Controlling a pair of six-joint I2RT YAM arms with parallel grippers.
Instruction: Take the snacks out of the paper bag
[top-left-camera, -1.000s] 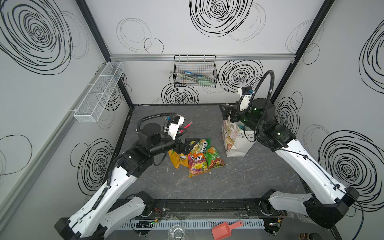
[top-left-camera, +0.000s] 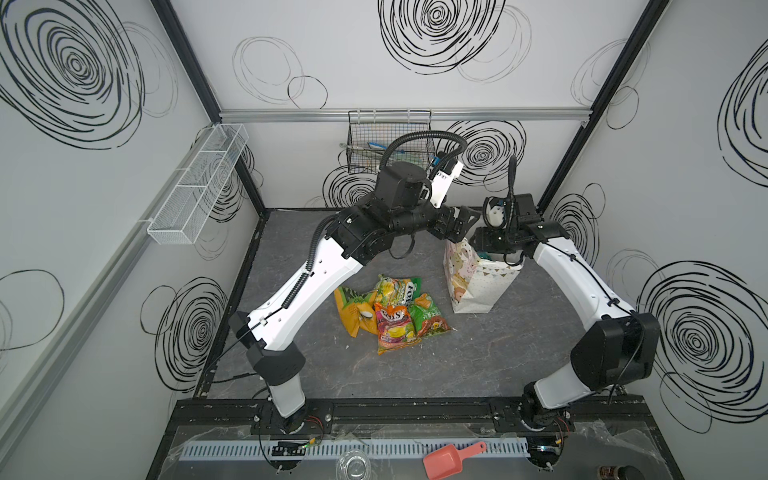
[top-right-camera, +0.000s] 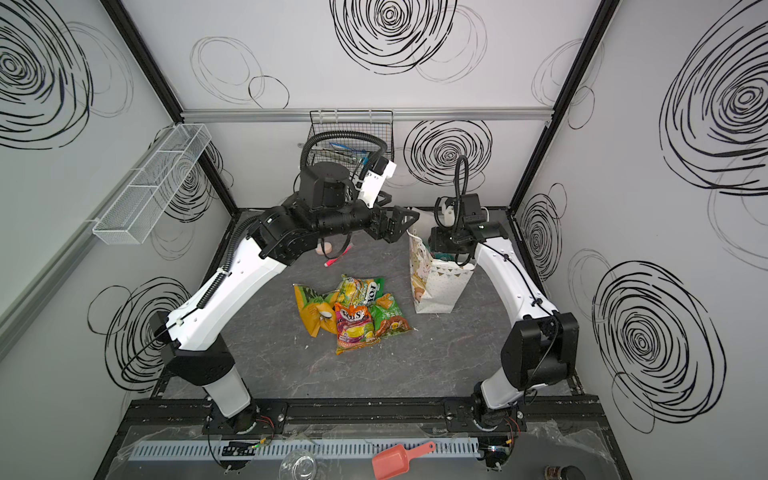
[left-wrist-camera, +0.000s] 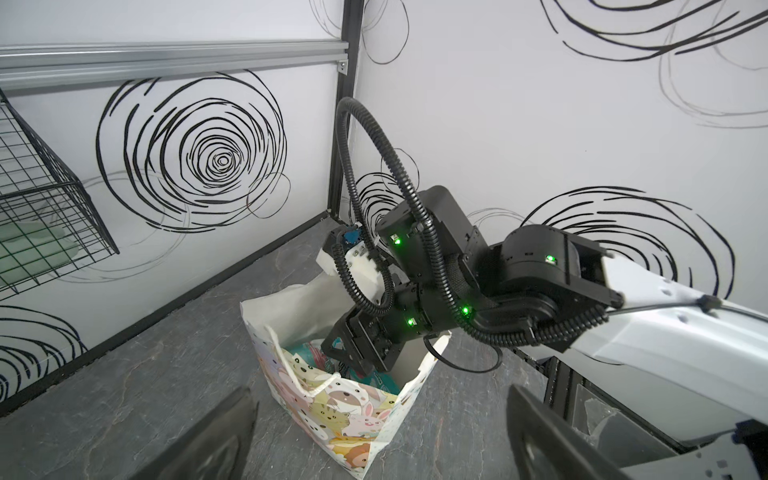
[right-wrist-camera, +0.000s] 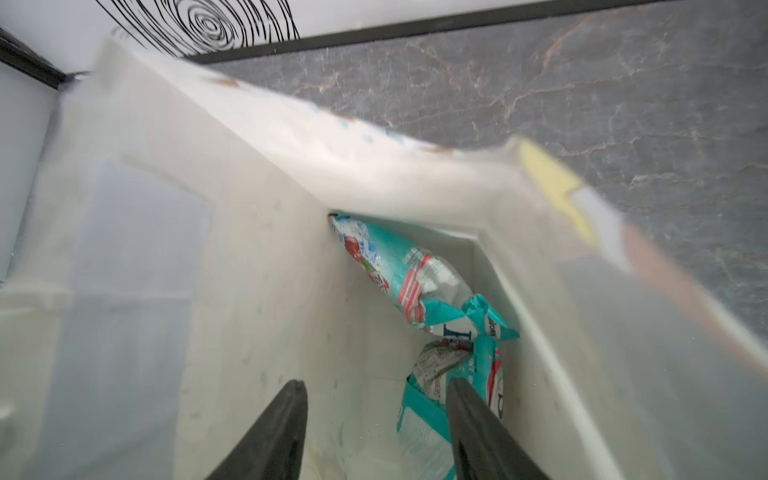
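The white paper bag (top-left-camera: 485, 288), printed with animals, stands upright at the right of the table. My right gripper is inside its mouth, fingers part open with nothing held. In the right wrist view a teal snack packet (right-wrist-camera: 408, 276) leans against the far inner wall, and a second teal packet (right-wrist-camera: 428, 408) lies lower, partly behind a right finger (right-wrist-camera: 484, 436). My left gripper is open and empty, up beside the bag's left rim. Several snacks lie together on the table: an orange bag (top-left-camera: 352, 313), a yellow-green packet (top-left-camera: 397, 288), a red-orange packet (top-left-camera: 395, 326) and a green packet (top-left-camera: 429, 316).
A black wire basket (top-left-camera: 364, 152) hangs on the back wall and a white rack (top-left-camera: 196, 196) on the left. A pink item (top-right-camera: 339, 256) lies behind the snacks. The front of the table (top-left-camera: 480, 364) is clear.
My left gripper has risen and moved right toward the bag. My right gripper has gone from above the bag's rim down into its mouth. The snacks on the table have not moved.
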